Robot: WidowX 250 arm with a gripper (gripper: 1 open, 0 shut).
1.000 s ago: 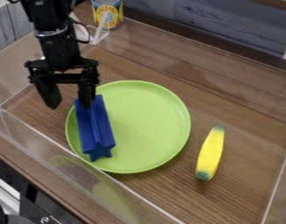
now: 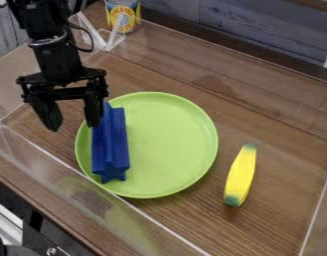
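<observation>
My black gripper [image 2: 68, 100] hangs from the top left over the left rim of a green plate [image 2: 166, 140], its two fingers wide apart. A long dark blue block [image 2: 110, 148] lies on the left part of the plate, just below the right finger; whether they touch I cannot tell. Nothing shows held between the fingers. A yellow banana with green tips [image 2: 241, 174] lies on the wooden surface to the right of the plate.
A can [image 2: 123, 16] stands at the back behind a clear barrier. Bare wood [image 2: 246, 90] is free behind and right of the plate. Clear edges border the area at left and front.
The gripper has shifted slightly down and changed its angle a little. The plate and banana look unmoved; the blue block has turned slightly.
</observation>
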